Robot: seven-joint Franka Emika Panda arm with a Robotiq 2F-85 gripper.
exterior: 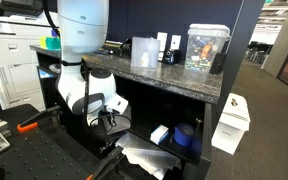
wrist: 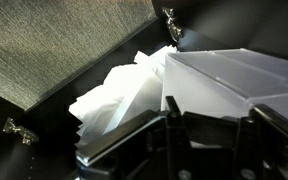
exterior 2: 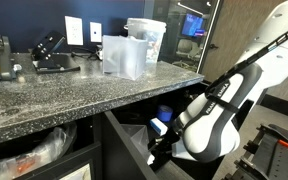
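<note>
In exterior view 1 my gripper (exterior: 108, 121) is low inside the open drawer under the counter, at its left part. The wrist view shows the dark gripper along the bottom edge, shut, with nothing seen held between its fingers. Just beyond the fingers is a pale, translucent box-like container (wrist: 224, 80). Crumpled white plastic or paper (wrist: 106, 95) lies left of it. From exterior view 2, the clear container (exterior 2: 134, 135) sits in the drawer left of the arm; whether the fingers touch it cannot be told.
A blue round container (exterior: 187, 133), a small blue-and-white item (exterior: 158, 134) and a white sheet-like item (exterior: 146, 155) occupy the drawer's right side. The drawer's dark walls surround the gripper. Above, the stone counter (exterior: 174, 80) carries a white bin (exterior: 145, 52) and a lidded tub (exterior: 206, 47).
</note>
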